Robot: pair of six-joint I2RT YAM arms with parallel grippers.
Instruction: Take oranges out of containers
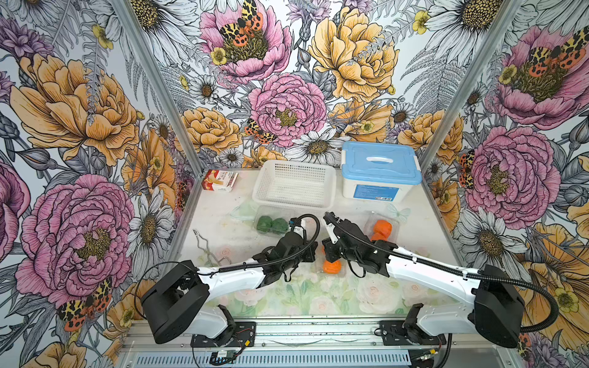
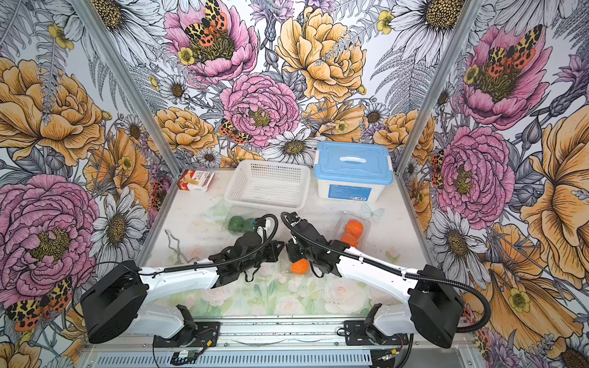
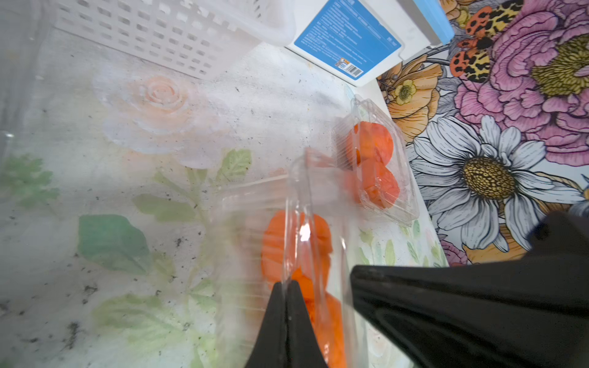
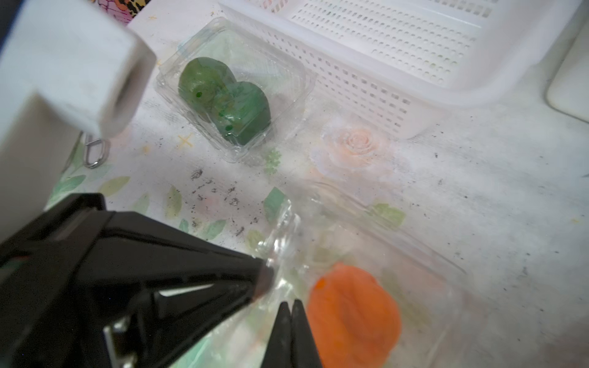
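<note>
At front centre, a clear clamshell container holding oranges (image 1: 332,266) lies between both grippers. In the left wrist view my left gripper is shut at the container's near side, oranges (image 3: 294,239) seen through the blurred plastic. My right gripper is shut above the same container, beside an orange (image 4: 352,312); I cannot tell whether thin plastic is between either pair of fingertips. A second container with two oranges (image 2: 352,228) sits at the right. A container with two green fruits (image 4: 239,113) is at centre left.
The white basket (image 1: 294,184) and blue-lidded box (image 1: 380,171) stand at the back, with a small carton (image 1: 219,179) at back left. A metal tool (image 1: 205,248) lies at the left. The near edge of the tabletop is clear.
</note>
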